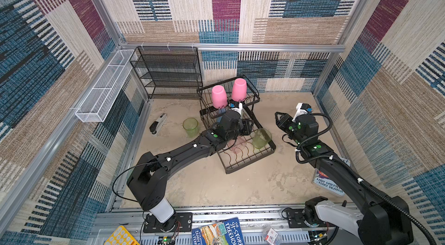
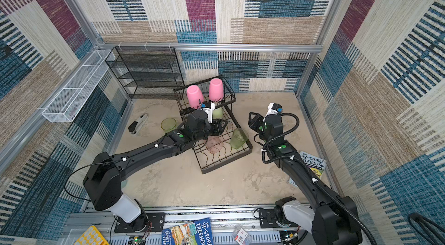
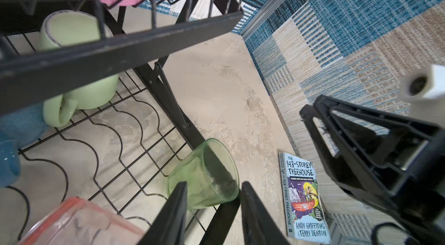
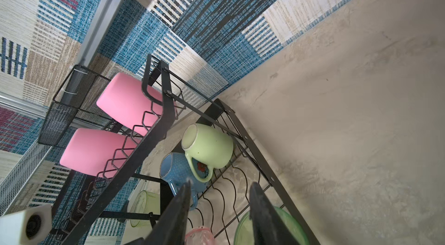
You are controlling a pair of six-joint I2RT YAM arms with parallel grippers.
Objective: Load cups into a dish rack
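A clear green glass lies tilted at the right edge of the dish rack. My left gripper hangs over the rack, its fingers apart; the green glass shows beyond them in the left wrist view, with no clear grip. To the right of the rack my right gripper stands with parted fingers and empty. A clear pink glass rests on the lower rack, near a green mug and a blue mug. Two pink cups stand upside down on the upper tier.
Another green glass stands left of the rack, near a utility knife. A black wire shelf is at the back left, a book at the right. The table right of the rack is clear.
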